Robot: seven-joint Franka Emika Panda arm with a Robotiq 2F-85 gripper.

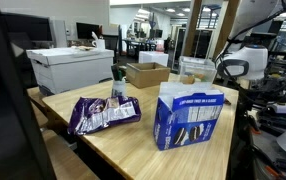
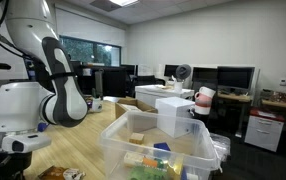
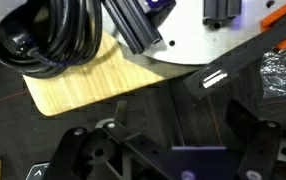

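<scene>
On the wooden table in exterior view 1 stands a blue and white box [image 1: 188, 122], its top flaps raised. To its left lies a purple snack bag [image 1: 104, 114]. A white cup holding pens [image 1: 118, 82] is upright behind the bag. The wrist view looks down on my open gripper, its dark fingers spread at the lower edge with nothing between them. Below it are the table's edge and dark floor. In exterior view 2 the white arm [image 2: 58, 90] is at the left; its gripper is hard to make out there.
A clear plastic bin [image 2: 161, 140] with several items is beside the arm. A cardboard box [image 1: 147, 75] and a white box [image 1: 74, 69] stand farther back. Black cables [image 3: 68, 40] and an orange and black tool [image 3: 245, 58] lie near the gripper.
</scene>
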